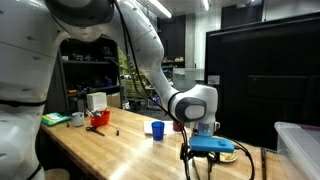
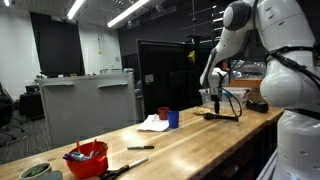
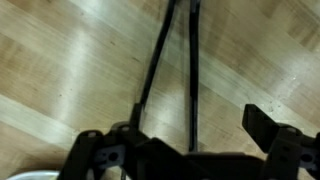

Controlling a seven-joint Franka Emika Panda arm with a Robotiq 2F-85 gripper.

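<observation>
My gripper stands open above the wooden table, its dark fingers wide apart at the lower part of the wrist view. Between and beyond them lies a dark, thin, two-armed item [image 3: 193,70], perhaps tongs, its arms drawing together toward the top edge. The lower ends of the arms are hidden behind the gripper. In exterior view 1 the gripper [image 1: 198,160] hangs low over the near right of the table, below a blue part of the hand. A dark item [image 2: 222,117] lies under the gripper [image 2: 213,106] in exterior view 2.
A yellowish plate [image 1: 226,156] lies just behind the gripper. Farther along stand a blue cup [image 1: 158,130] and a red container [image 1: 100,117] holding utensils. A translucent bin [image 1: 300,145] is at the right. The middle of the table [image 2: 190,140] is mostly clear.
</observation>
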